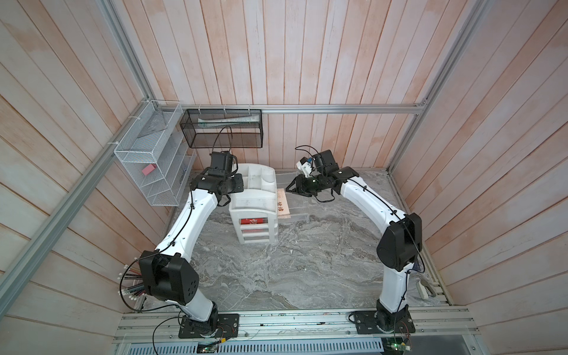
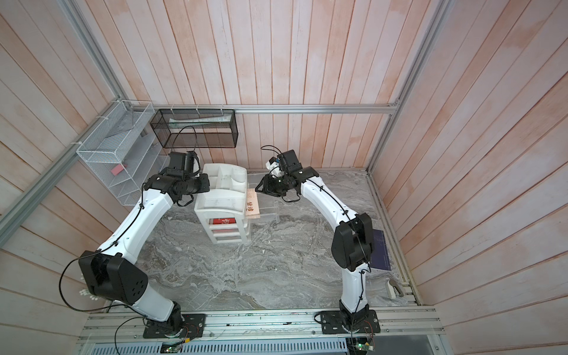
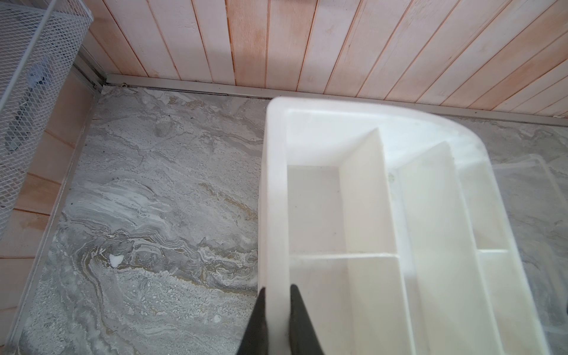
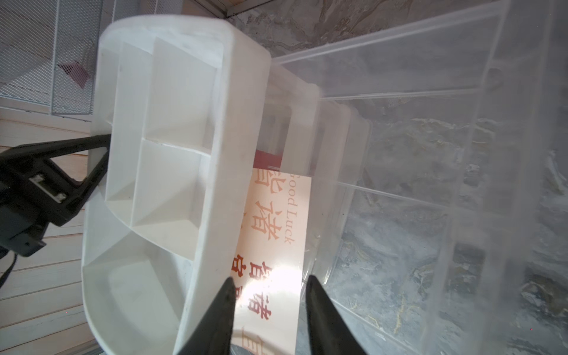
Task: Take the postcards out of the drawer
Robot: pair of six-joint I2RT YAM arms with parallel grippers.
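Note:
A clear drawer (image 4: 384,97) is pulled out of the right side of the white organizer (image 3: 275,195). A pale postcard (image 4: 278,207) with red characters and "Good Luck" lies at the drawer's inner end, close to the organizer wall. My right gripper is above this card, fingers apart; the card shows beyond and between them, and nothing appears clamped. My left gripper is shut on the organizer's left rim. A red item (image 4: 267,159) shows at the drawer opening beside the card.
Further red items (image 1: 253,220) show inside the organizer's front. A white wire rack (image 1: 148,153) stands at the left, and a black mesh basket (image 1: 222,139) hangs at the back. Marble tabletop (image 1: 331,254) is free in front and to the right.

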